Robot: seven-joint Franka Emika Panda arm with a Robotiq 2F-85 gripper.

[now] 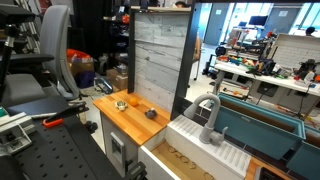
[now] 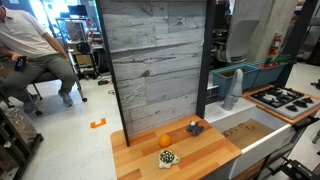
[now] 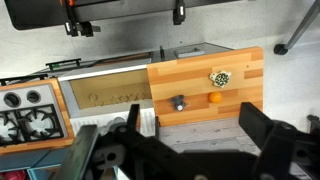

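On the wooden counter point(image 2: 185, 149) sit a small orange ball-like fruit point(image 2: 165, 141), a pale, dark-patterned round item point(image 2: 168, 159) and a small dark grey object point(image 2: 194, 128). From above, in the wrist view, the orange fruit point(image 3: 215, 97) lies close to the patterned item point(image 3: 220, 77), with the grey object point(image 3: 179, 103) apart, towards the drawer. My gripper is open high over the counter, its dark fingers wide apart and nothing between them. Beside the counter, an open drawer point(image 3: 105, 90) shows a brown bottom with a row of small rings on it.
A grey faucet point(image 2: 233, 91) stands behind the drawer, and a stove point(image 2: 285, 98) lies beyond it. The upright plank panel point(image 2: 165, 70) borders the counter's back. A blue bin point(image 1: 257, 126) sits behind the faucet. Bare wood surrounds the small objects.
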